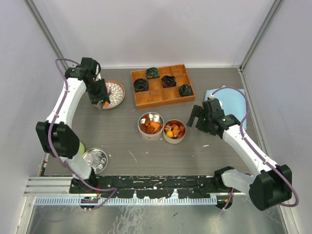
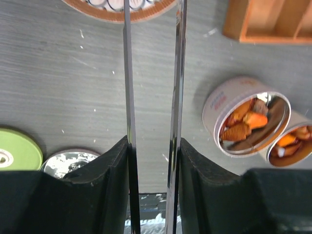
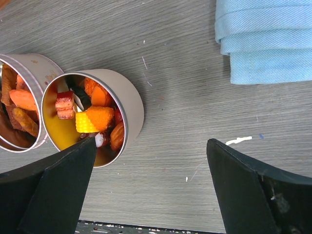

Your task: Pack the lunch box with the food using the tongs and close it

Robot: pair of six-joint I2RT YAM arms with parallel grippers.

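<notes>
My left gripper has its fingers against the two thin metal arms of a pair of tongs (image 2: 129, 87), which stand apart. In the top view this gripper (image 1: 100, 99) is over the near-left side of the patterned plate (image 1: 117, 92). An orange bit of food (image 1: 106, 104) shows by the tongs there; whether they grip it I cannot tell. Brown and orange pieces fill the left round container (image 1: 151, 135); corn, carrot and meat lie in the right container (image 3: 132, 100). Beside that one, my right gripper is open and empty.
At the back stands a wooden compartment box (image 1: 156, 96) with dark cups in several cells. A folded blue cloth (image 3: 270, 44) lies at the right. A metal lid (image 1: 95, 160) and a green lid (image 2: 18, 151) sit front left. Middle-left table is clear.
</notes>
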